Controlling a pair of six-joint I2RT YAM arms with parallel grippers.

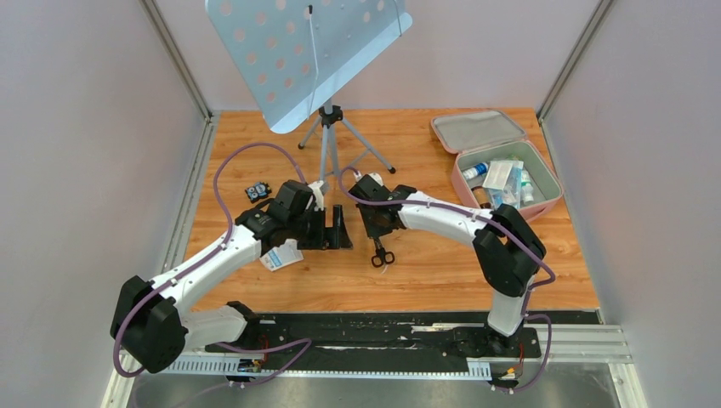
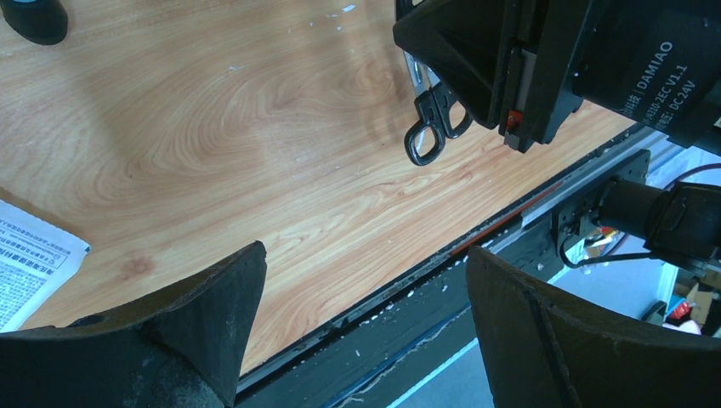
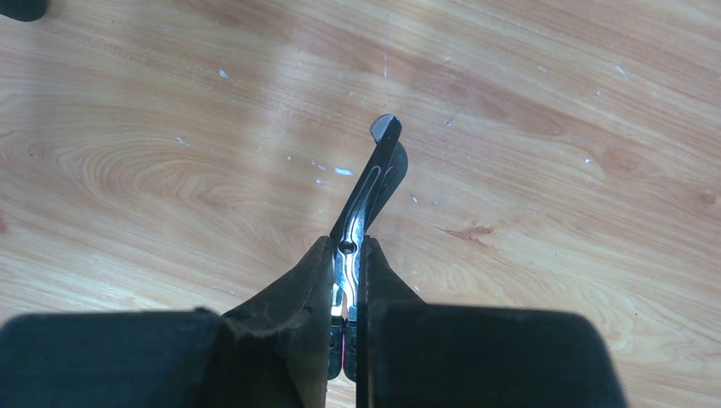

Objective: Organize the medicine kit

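Observation:
Black-handled scissors (image 3: 349, 280) lie lengthwise between the fingers of my right gripper, which is shut on them. In the right wrist view their blades point up and away; in the left wrist view the handle loops (image 2: 429, 136) hang out below the right fingers. To the left of them in the top view, my left gripper stands open and empty. Beneath the left arm lies a white printed packet (image 1: 282, 255), partly covered. At the right, the open pink medicine kit (image 1: 549, 204) contains a blue-and-white tube (image 1: 474, 171), clear packets (image 1: 505, 183) and a white bottle (image 1: 527, 189).
A small dark-and-blue item (image 1: 258, 192) lies on the table's left side. The tripod stand (image 1: 330, 149) takes up the back middle, its board (image 1: 315, 51) overhead. Bare table surrounds the scissors towards the front and right.

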